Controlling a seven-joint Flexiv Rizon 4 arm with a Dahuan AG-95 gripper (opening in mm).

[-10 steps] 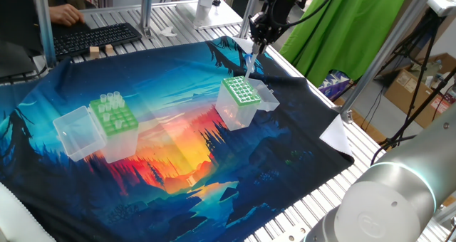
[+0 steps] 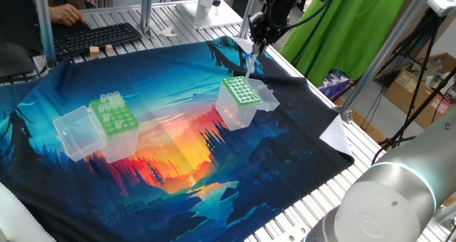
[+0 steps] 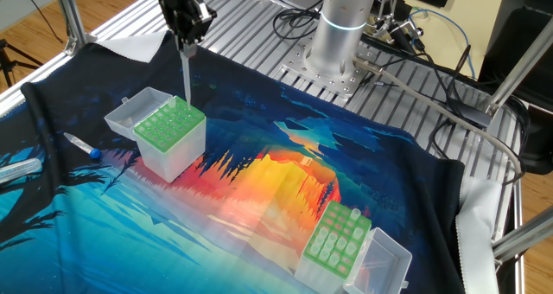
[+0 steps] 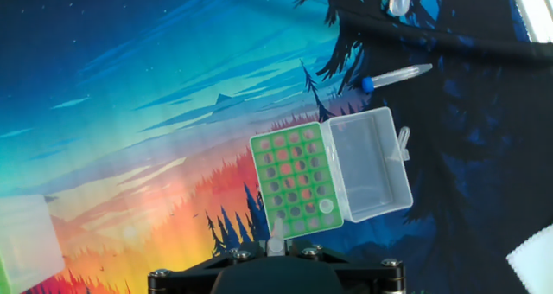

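My gripper (image 3: 184, 41) is shut on a long translucent pipette tip (image 3: 187, 79), which points downward. In exterior view 1 the tip (image 2: 252, 62) ends near the back edge of a green-topped rack box (image 2: 236, 112). Whether its end is inside a hole or just above cannot be told. In the wrist view the tip's upper end (image 4: 276, 245) shows between the dark fingers, at the near edge of the green rack (image 4: 295, 180). That rack's holes look mostly empty, with one pale round top (image 4: 326, 206) near a corner. Its clear lid (image 4: 371, 164) lies open.
A second rack box (image 2: 117, 132) stands apart, with several clear tips upright in it and its lid (image 2: 76, 133) open. A blue-capped tube (image 3: 84, 147) lies on the printed cloth beside the first box. Cloth between the boxes is clear.
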